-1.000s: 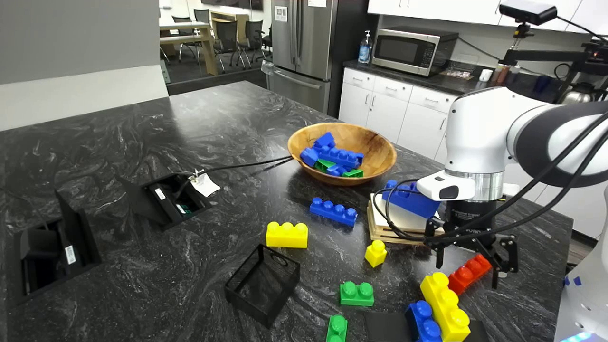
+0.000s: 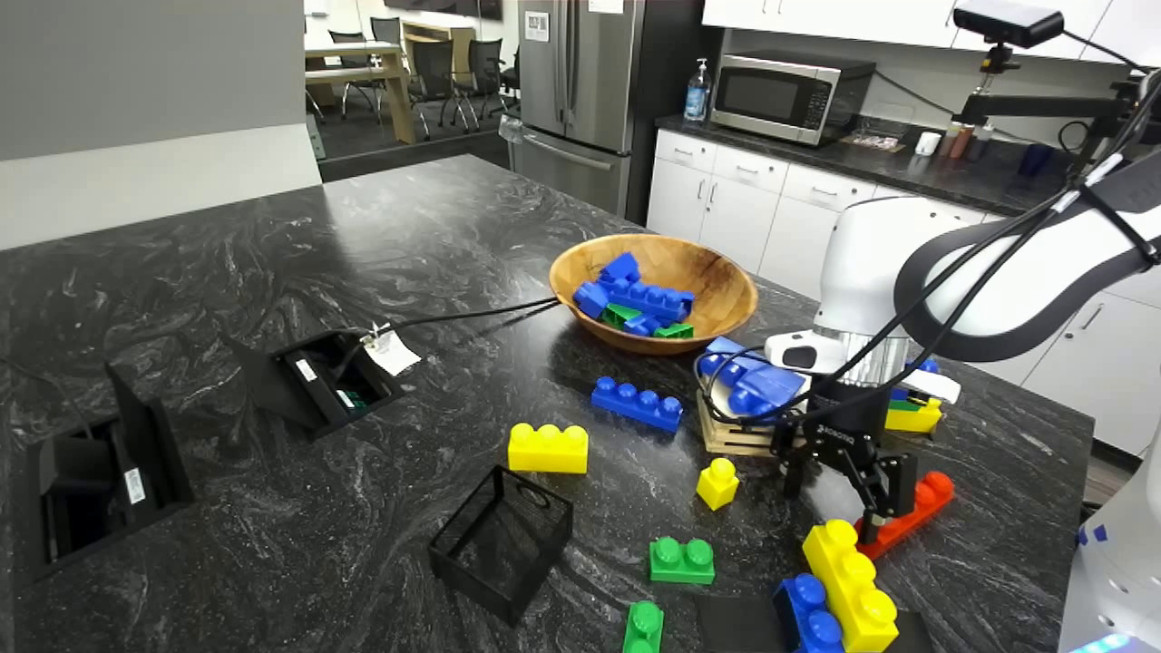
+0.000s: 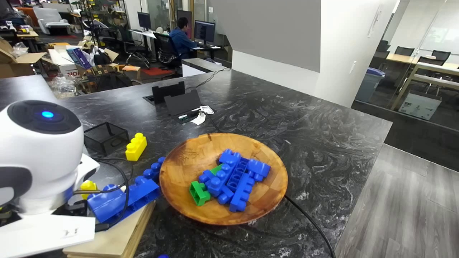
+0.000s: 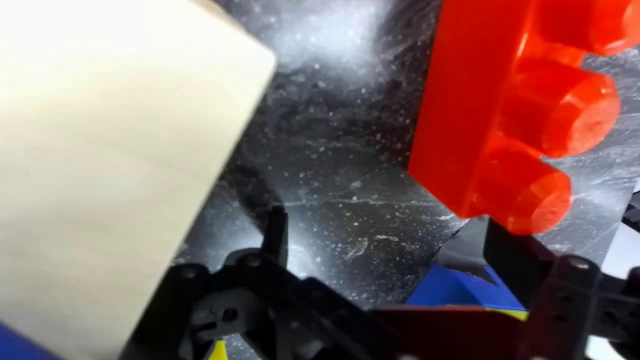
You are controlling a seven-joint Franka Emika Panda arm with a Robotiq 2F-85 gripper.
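My gripper [image 2: 833, 502] is low over the right side of the table, between the wooden stack and a red brick. In the wrist view its two dark fingers stand well apart, the gripper open with bare table and part of a blue brick showing between them. A long red brick [image 4: 465, 102] lies beyond the right finger, outside the gap; whether they touch cannot be told. In exterior view 1 that red brick [image 2: 922, 510] is partly hidden by a finger. Blue bricks [image 2: 756, 383] rest on the wooden stack [image 2: 726, 437], close beside the gripper.
The wooden bowl [image 3: 180, 206] holds blue and green bricks. A yellow brick [image 2: 852, 588] and blue brick [image 2: 807, 615] lie in front of the gripper. Green bricks [image 2: 682, 560], a small yellow brick [image 2: 717, 484] and a black mesh box [image 2: 502, 582] are nearby. The far table is clear.
My gripper has shifted left and tilted, leaving its place over the red brick. The blue bricks on the wooden stack have moved left. More of the red brick's far end shows.
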